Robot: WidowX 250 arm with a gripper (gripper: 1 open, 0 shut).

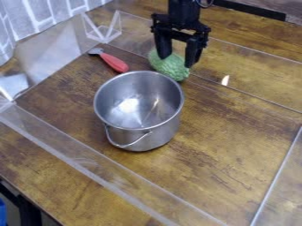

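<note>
The black gripper (178,48) hangs at the top centre, its fingers low around the top of a green, bumpy oblong item (171,66). Whether the fingers are closed on it is hard to tell. A large steel pot (138,106) with a wire handle stands in front of the green item. A red object (113,62) with a silver tip lies to the left.
The wooden table (224,150) is bare to the right and front. Clear plastic sheets or panels run along the left and right sides. A small white speck lies right of the green item.
</note>
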